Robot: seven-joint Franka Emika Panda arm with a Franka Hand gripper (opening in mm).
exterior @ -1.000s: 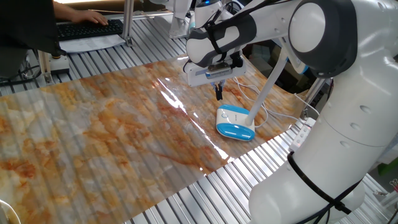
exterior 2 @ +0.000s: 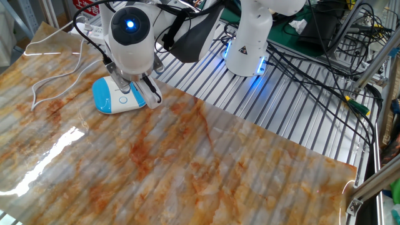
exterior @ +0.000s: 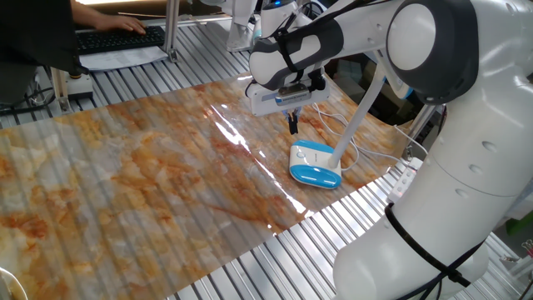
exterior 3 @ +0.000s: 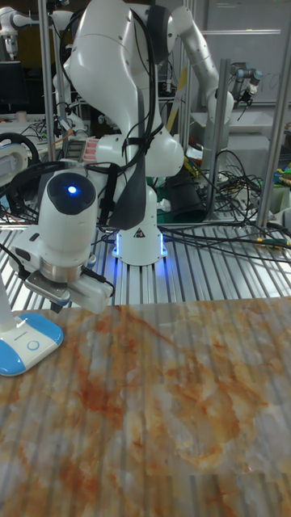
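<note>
A desk lamp with a white and blue base (exterior: 315, 177) stands near the edge of the marbled sheet, its white stem leaning up behind my arm. On top of the base is a round button (exterior: 301, 153). My gripper (exterior: 293, 132) points down just above the back of the base, its dark fingers close together and nothing visible between them. In the second exterior view the lamp base (exterior 2: 110, 97) is partly covered by my hand, which hides the fingertips. The third exterior view has the lamp base (exterior 3: 27, 346) at the left edge, below and beside my hand.
A marbled sheet (exterior: 141, 183) covers the slatted metal table and is otherwise bare. White cable (exterior: 366, 152) loops behind the lamp, near a power strip (exterior: 402, 183). At the far left a person's hand (exterior: 125, 23) rests on a keyboard (exterior: 117, 40).
</note>
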